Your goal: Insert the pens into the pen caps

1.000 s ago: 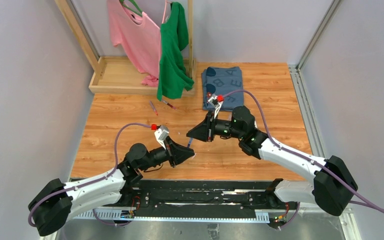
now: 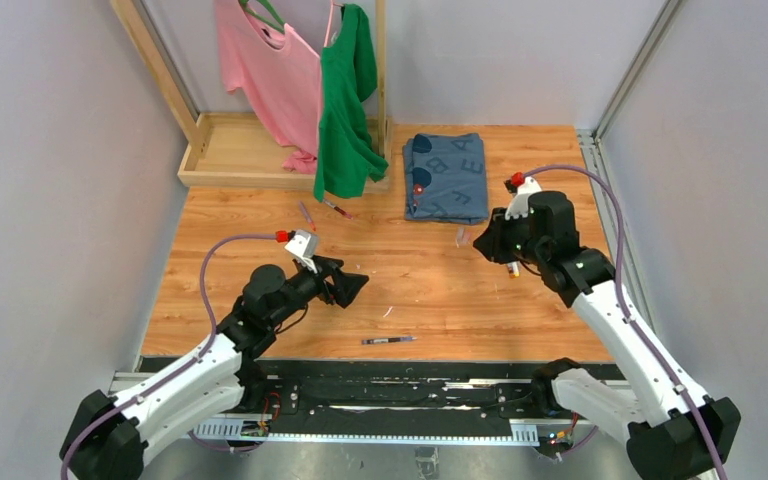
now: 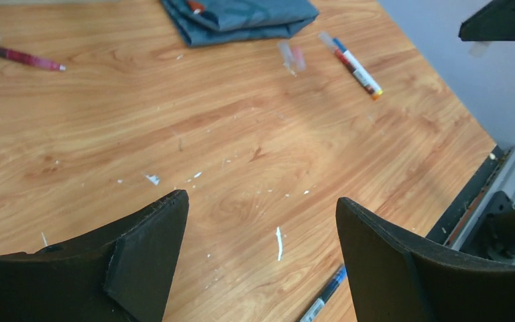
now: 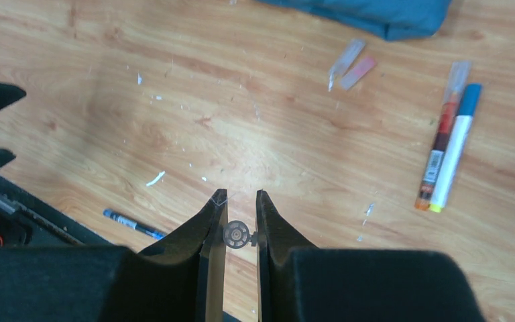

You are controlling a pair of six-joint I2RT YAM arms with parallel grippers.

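My left gripper is open and empty above the wood. A blue pen (image 2: 388,340) lies near the front edge. My right gripper is shut on a small translucent round piece, likely a pen cap seen end-on. On the right, an orange pen (image 4: 435,164) and a blue-capped marker (image 4: 450,161) lie side by side, with two loose clear caps (image 4: 345,60) near the blue cloth. Red pens (image 2: 336,207) lie at the back left.
A folded blue cloth (image 2: 452,175) sits at the back. A wooden rack (image 2: 200,172) with hanging pink and green clothes stands back left. The middle of the wood is mostly clear.
My arms, close together a second ago, have parted: the left moved back leftward and opened, the right sank to the right. The blue pen between them now lies near the front edge.
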